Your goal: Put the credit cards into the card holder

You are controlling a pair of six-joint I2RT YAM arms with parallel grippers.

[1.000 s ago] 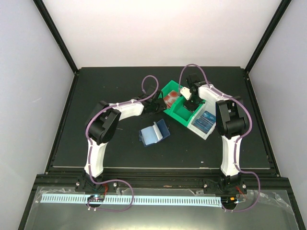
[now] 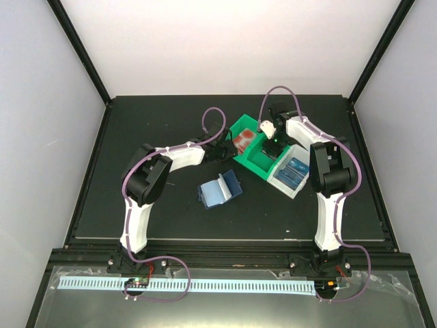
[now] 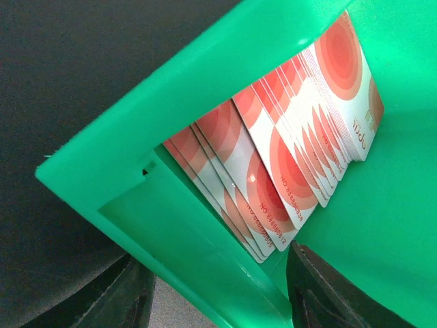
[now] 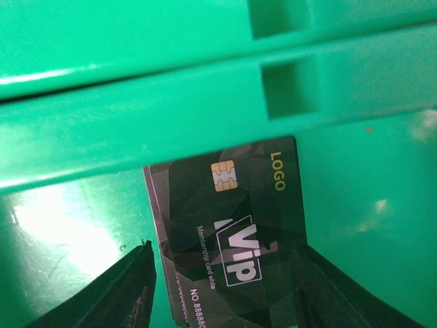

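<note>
In the left wrist view my left gripper is shut on the wall of the green bin (image 3: 198, 236), one finger on either side. Inside that bin a fanned row of red-and-white cards (image 3: 280, 147) leans. My right gripper hangs part open over another green compartment, where black VIP cards (image 4: 235, 212) lie in a stack; its fingers stand on either side of the stack, and whether they touch it cannot be seen. The blue card holder (image 2: 220, 190) lies opened out on the table, in front of the bins.
A white bin (image 2: 292, 179) with blue cards (image 2: 293, 173) adjoins the green ones at the right. A green divider wall (image 4: 171, 123) runs close behind the black cards. The table left of the holder is clear.
The right arm has shifted slightly to the right over the bins. My left arm, the bins and the card holder look unmoved.
</note>
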